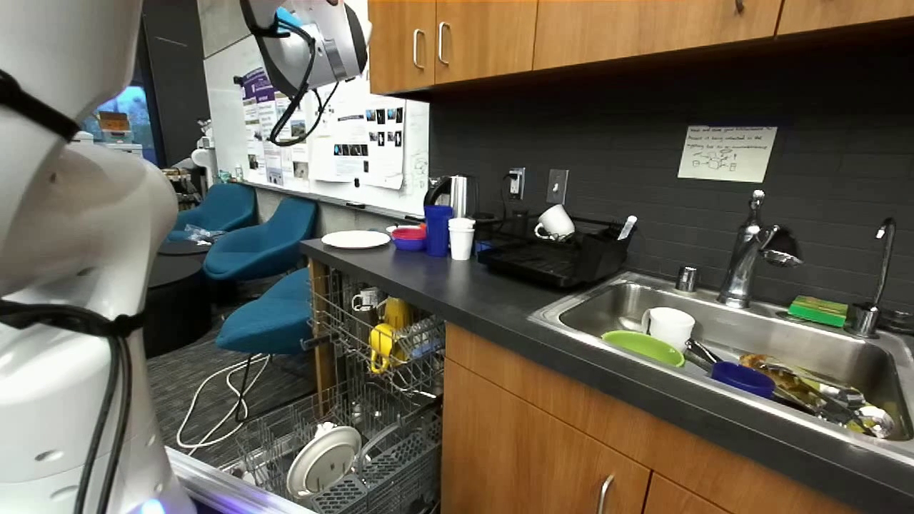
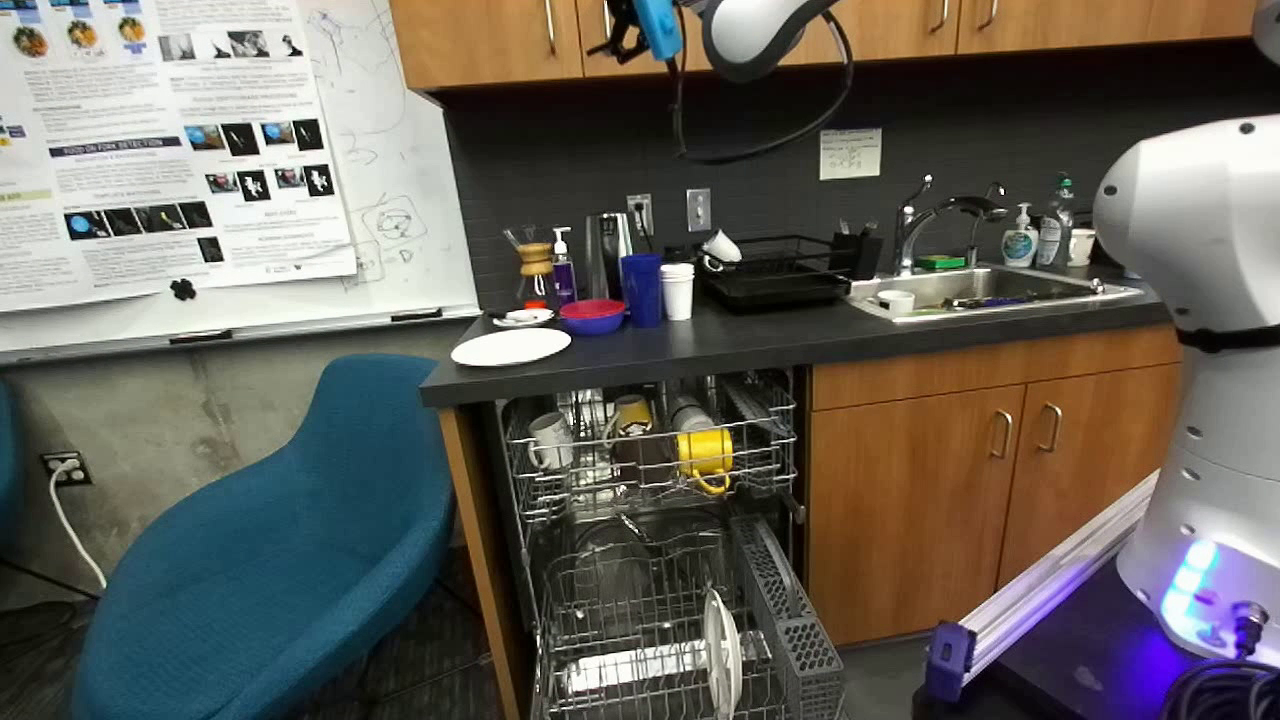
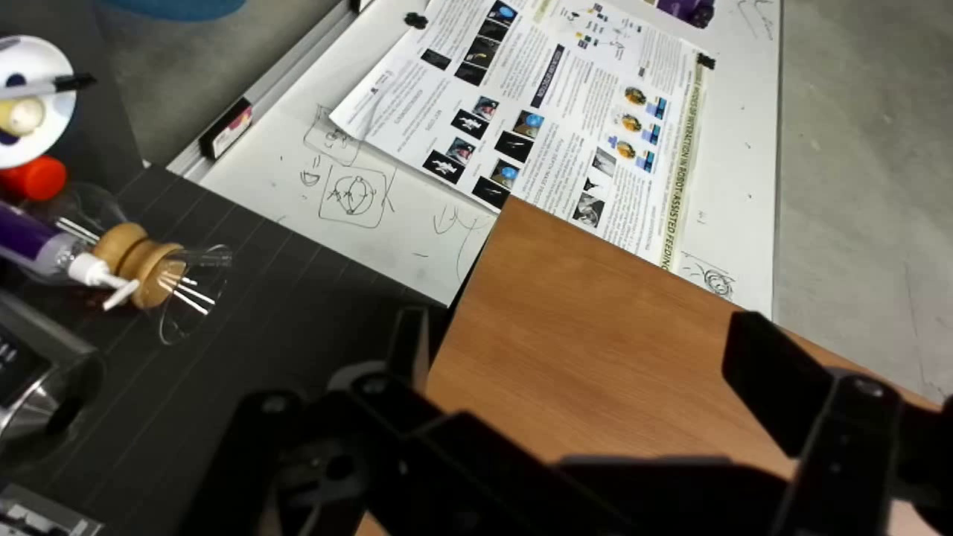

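High in front of the wall cabinets, my gripper (image 2: 620, 36) hangs well above the counter. Seen from the wrist, its fingers (image 3: 775, 384) stand wide open with nothing between them, and the front of a wooden cabinet (image 3: 581, 313) lies beyond. Below, the dishwasher stands open: its upper rack holds a yellow mug (image 2: 705, 454) and other mugs, while a white plate (image 1: 325, 461) stands in the lower rack. On the counter are a white plate (image 2: 511, 347), a red and blue bowl pair (image 2: 593, 317), a blue cup (image 2: 644, 290) and white cups (image 2: 678, 292).
A black drying rack (image 1: 548, 253) with a tilted white mug (image 1: 556, 223) stands beside the sink (image 1: 591, 318). The sink holds a green bowl (image 1: 644, 346), a white mug (image 1: 670, 325) and utensils. The counter's front strip is clear except for the white plate. A blue chair (image 2: 276, 540) stands left of the dishwasher.
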